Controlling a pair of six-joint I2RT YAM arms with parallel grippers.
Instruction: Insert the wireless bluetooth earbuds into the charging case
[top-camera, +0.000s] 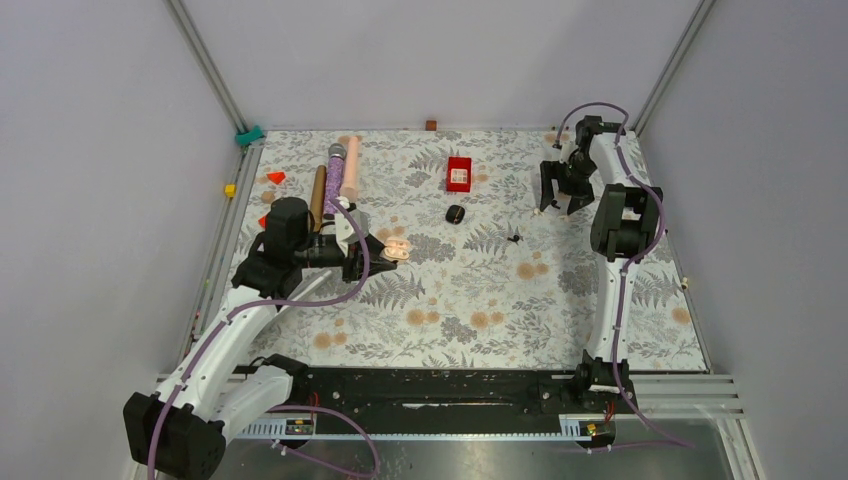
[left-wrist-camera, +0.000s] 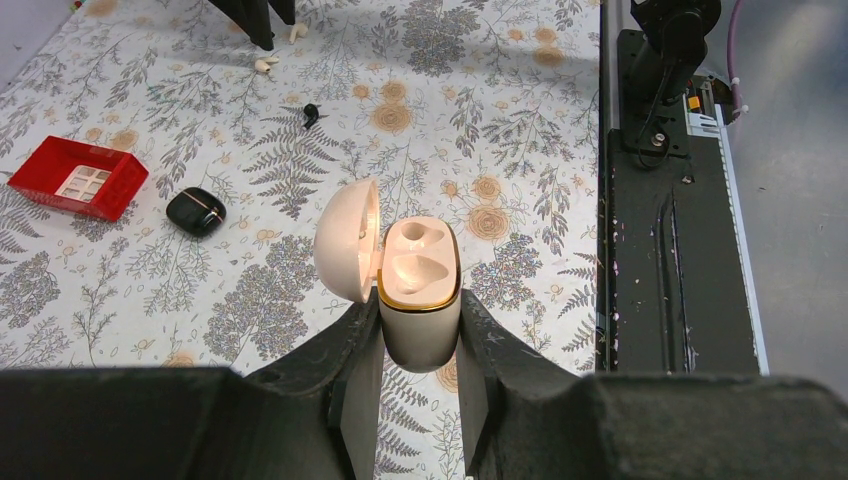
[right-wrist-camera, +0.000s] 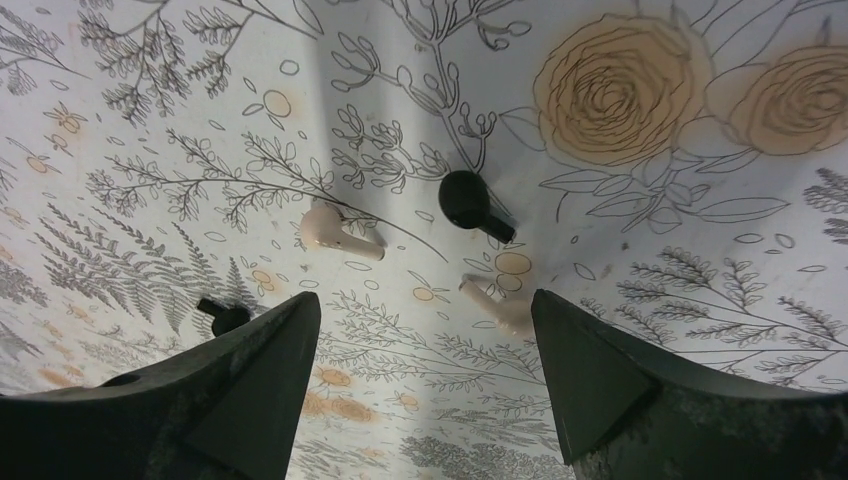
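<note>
A cream charging case (left-wrist-camera: 417, 320) with gold rim, lid open and two cavities facing up, is held by my left gripper (top-camera: 390, 256) above the table's left middle. My right gripper (top-camera: 558, 205) is open, low at the back right, over scattered earbuds. The right wrist view shows a cream earbud (right-wrist-camera: 327, 230), a second cream earbud (right-wrist-camera: 510, 312) near a finger, a black earbud (right-wrist-camera: 465, 200) and another black earbud (right-wrist-camera: 228, 318).
A closed black case (top-camera: 455, 214) and a red box (top-camera: 459, 172) sit mid-table. Rolls and a purple microphone (top-camera: 335, 185) lie at the left. The front middle is clear.
</note>
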